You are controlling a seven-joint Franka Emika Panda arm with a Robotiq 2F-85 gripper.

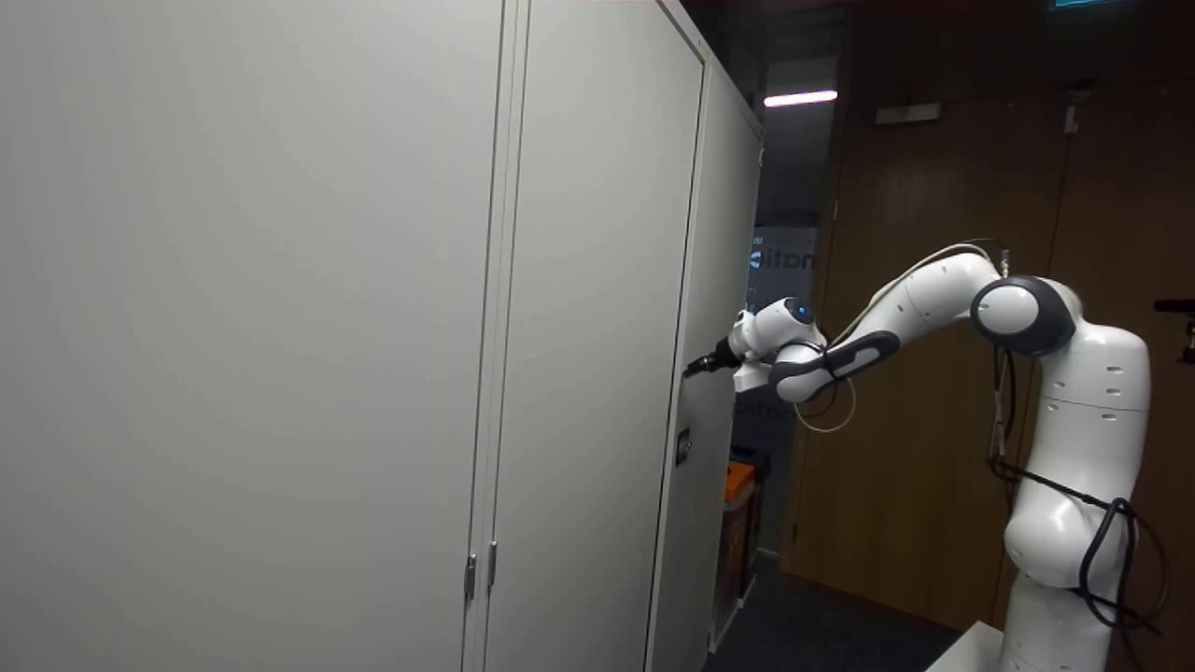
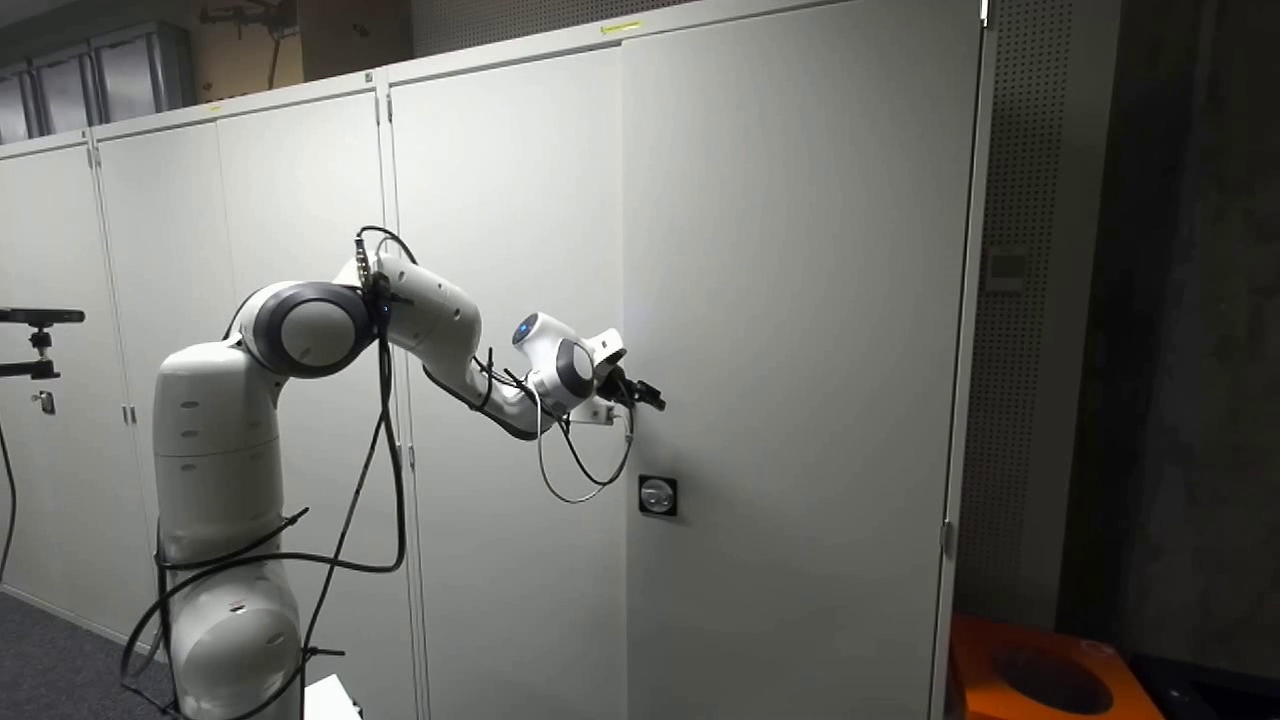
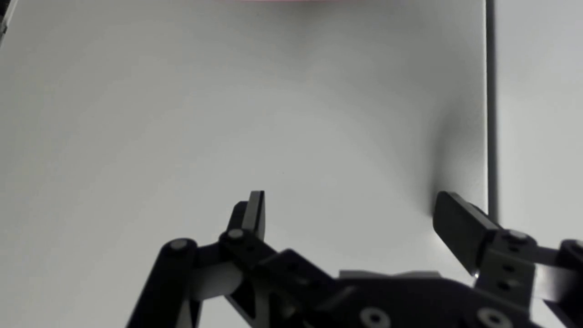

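Observation:
The cabinet door with the handle stands almost flush with the neighbouring door; only a thin dark seam shows between them in the wrist view. A round handle on a dark square plate sits near that seam. Above the handle, my black gripper reaches towards the handle door, close to its edge. In the wrist view the gripper is open, its fingers wide apart with nothing between them. One fingertip appears at or very near the door surface; contact cannot be judged surely.
More closed cabinet doors continue along the same wall. An orange-topped bin stands beyond the cabinet's end. Cables loop below the wrist. Open floor lies between the cabinet and a wooden door.

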